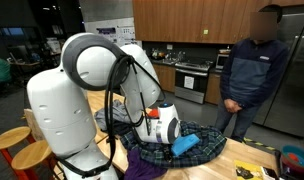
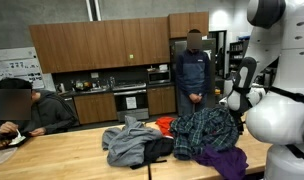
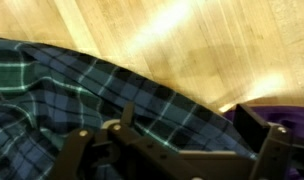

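Note:
A dark green and navy plaid cloth (image 3: pixel 67 85) lies rumpled on the wooden table, its edge running diagonally below my gripper. My gripper stands open in the wrist view, its two dark fingers (image 3: pixel 254 127) wide apart, with nothing held between them. The plaid edge passes beneath the gap; whether the fingers touch it I cannot tell. A purple cloth (image 3: pixel 284 118) is beside the right finger. In exterior view 2 the plaid cloth (image 2: pixel 207 135) forms a heap, and the purple cloth (image 2: pixel 224 161) lies in front of it.
Grey cloth (image 2: pixel 130 142), a black piece (image 2: pixel 158 149) and red cloth (image 2: pixel 165 125) lie left of the plaid heap. A person (image 1: pixel 250 80) stands close behind the table. Small coloured items (image 1: pixel 294 160) sit at its right end. Bare table (image 2: pixel 42 155) shows at the left in exterior view 2.

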